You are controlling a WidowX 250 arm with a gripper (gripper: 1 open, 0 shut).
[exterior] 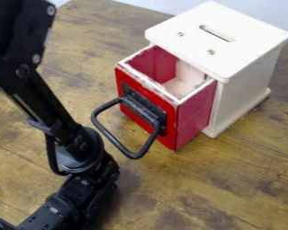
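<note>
A white wooden box point(237, 76) with a slot in its top stands at the upper right. Its red drawer point(193, 115) is pulled out toward the front left, empty as far as its inside shows. A black bar handle point(134, 148) juts from the red front. My black arm point(32, 90) runs down the left side and bends low, with its dark housing at the bottom left, left of the handle. The gripper's fingertips are not clearly visible, so its state cannot be told.
The wooden table point(230, 193) is bare at the lower right and at the upper left behind the arm. A pale background shows at the top right corner beyond the table.
</note>
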